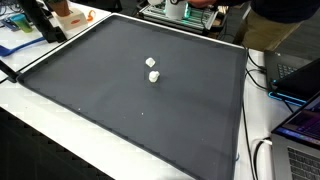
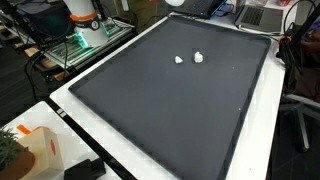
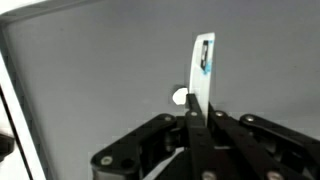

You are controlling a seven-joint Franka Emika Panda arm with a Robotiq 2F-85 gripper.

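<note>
In the wrist view, my gripper is shut on a slim white stick-like object with a dark and blue mark near its far end. I cannot tell exactly what the object is. Two small white pieces lie close together on the dark board: one white piece and another. A round white piece shows just beside the held object in the wrist view, below it on the board. Neither exterior view shows my fingers.
Most of the dark board is bare. White table edges surround it. A laptop and cables sit on the right in exterior view 1. An orange and white item stands at the near left corner in exterior view 2.
</note>
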